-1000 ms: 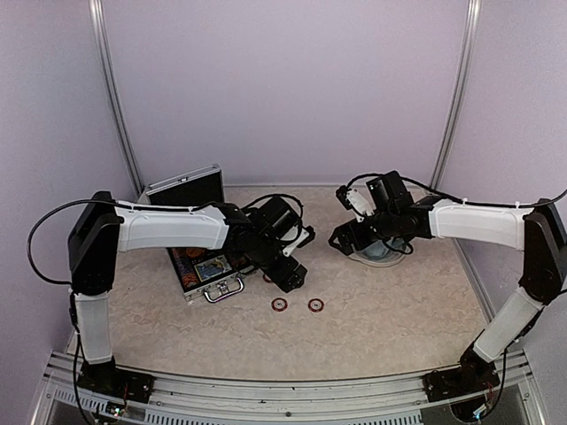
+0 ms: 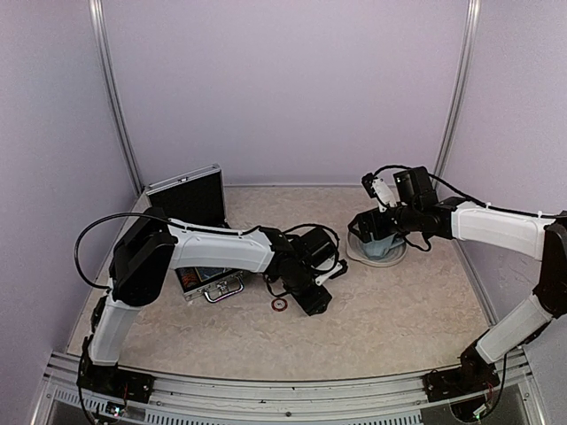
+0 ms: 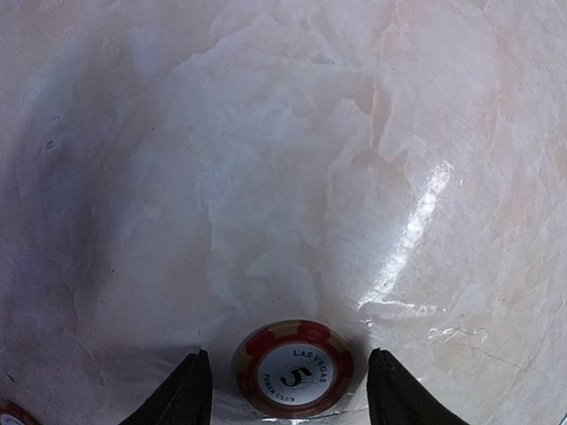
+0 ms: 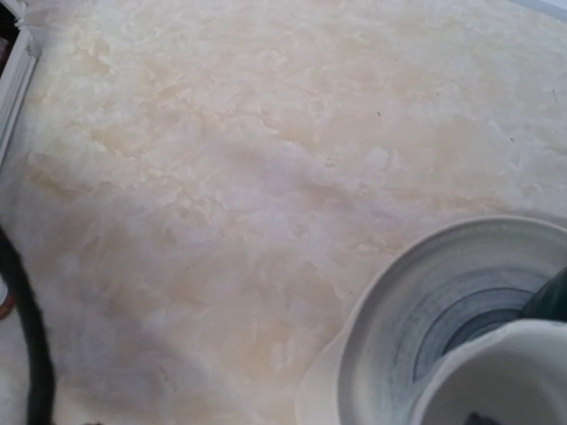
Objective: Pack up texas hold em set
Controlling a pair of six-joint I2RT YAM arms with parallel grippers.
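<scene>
My left gripper is part open over a red-and-tan poker chip marked 5 (image 3: 298, 369), one finger on each side and a gap showing at both. That chip is hidden under the arm in the top view. A second red chip (image 2: 279, 305) lies just left of it on the table. The open case (image 2: 189, 197) stands at the left, its tray partly covered by my left arm. At the right, my right gripper (image 2: 370, 225) hovers by the dish; dark tips far apart at the bottom of its wrist view suggest open fingers, with nothing seen held.
The pale round dish (image 4: 381, 292) with a white cup (image 4: 505, 372) in it sits under my right gripper. The case's handle (image 2: 223, 290) sticks out toward the front. Clear table lies at front and centre right.
My left gripper has moved right and toward the front, covering the right-hand chip. The right gripper has shifted right, over the dish. Both have clearly moved in the last moments.
</scene>
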